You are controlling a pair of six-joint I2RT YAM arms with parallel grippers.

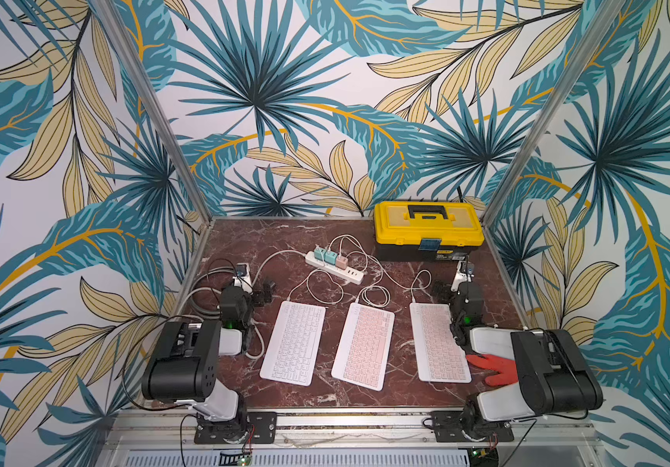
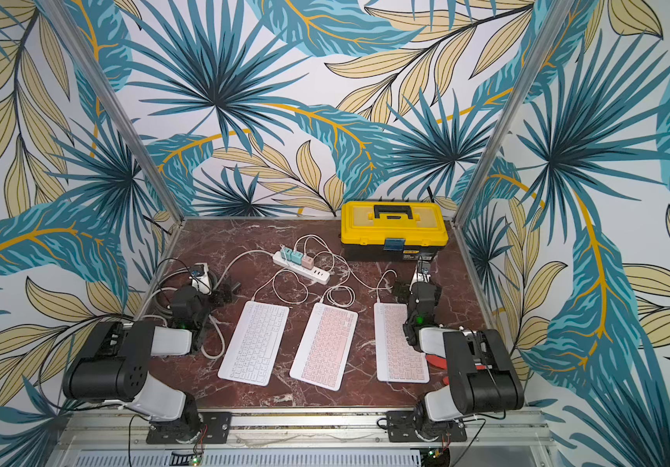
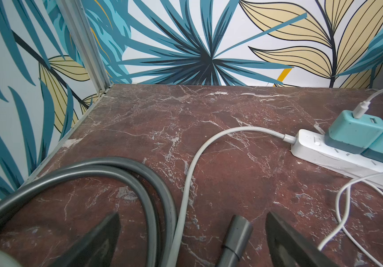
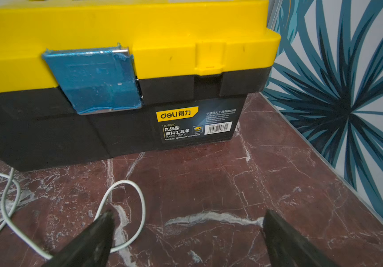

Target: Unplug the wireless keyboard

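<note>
Three keyboards lie side by side on the table: a white one (image 1: 292, 342) on the left, pink-keyed ones (image 1: 363, 346) (image 1: 437, 342) in the middle and right, each with a white cable at its top end. Behind them a white power strip (image 3: 313, 146) carries teal chargers (image 3: 353, 131) and a pink one (image 2: 307, 260), with cables plugged in. My left gripper stands open at the left, apart from the strip, nothing held. My right gripper is open at the right, above the table before the toolbox, holding nothing.
A yellow-and-black toolbox (image 1: 428, 225) sits at the back right. Thick grey hoses (image 3: 111, 169) loop on the left. A red object (image 1: 494, 366) lies under the right arm. The back left of the table is mostly clear.
</note>
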